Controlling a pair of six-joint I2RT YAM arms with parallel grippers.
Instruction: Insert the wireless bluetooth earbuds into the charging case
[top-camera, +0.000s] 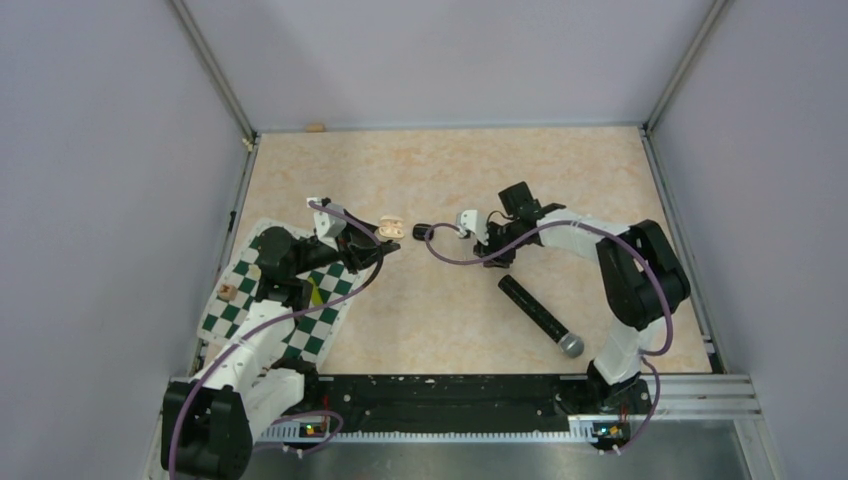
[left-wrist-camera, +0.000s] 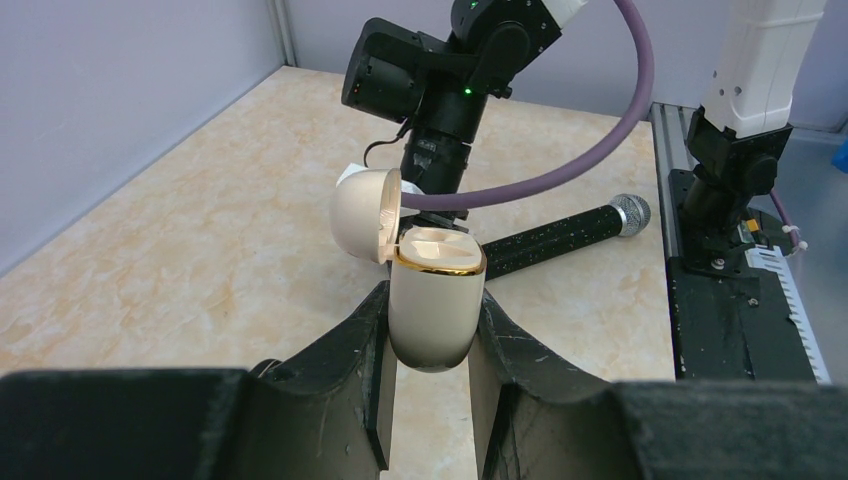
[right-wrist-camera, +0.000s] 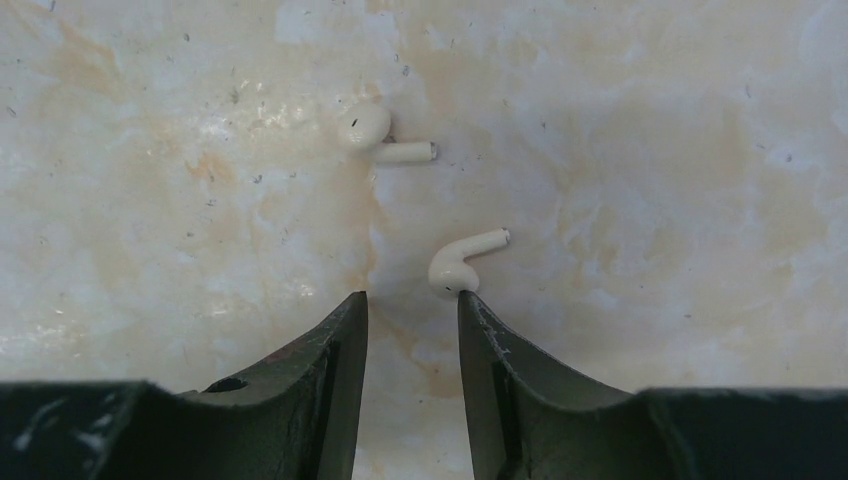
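Note:
My left gripper is shut on the cream charging case (left-wrist-camera: 436, 310), held above the table with its lid swung open and a gold line round the rim. The slots inside look empty as far as they show. In the right wrist view two white earbuds lie apart on the table: one earbud (right-wrist-camera: 365, 127) farther off, stem pointing right, and a nearer earbud (right-wrist-camera: 455, 272) by the tip of the right-hand finger. My right gripper stands open above the table, its gap empty. From the top, the right gripper hides the earbuds.
A black microphone (top-camera: 535, 311) lies in front of the right arm. Between the arms rests a small black case (top-camera: 423, 231). A green-and-white checkered board (top-camera: 340, 300) lies under the left arm. The table's back is clear but for a small tan object at the edge, toward the left.

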